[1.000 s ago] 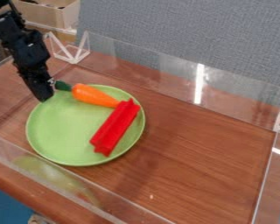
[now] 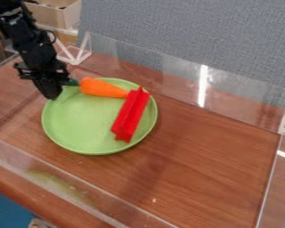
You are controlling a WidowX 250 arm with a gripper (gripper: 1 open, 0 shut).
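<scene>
A round green plate (image 2: 79, 128) rests on the wooden board at the left of the view. An orange toy carrot (image 2: 102, 88) lies on its back part, and a red ribbed object (image 2: 129, 117) lies on its right side. My black gripper (image 2: 57, 88) is low at the plate's back-left rim, just left of the carrot's top end, which it partly hides. It looks shut; whether it touches the plate or carrot is unclear.
Bare wood (image 2: 210, 169) fills the right half of the board. A clear barrier runs along the back and front edges, with a grey wall behind and a cardboard box (image 2: 57, 14) at the top left.
The plate, with carrot and red object, has shifted a little right and toward the back. My gripper has moved right, closer over the carrot's top end.
</scene>
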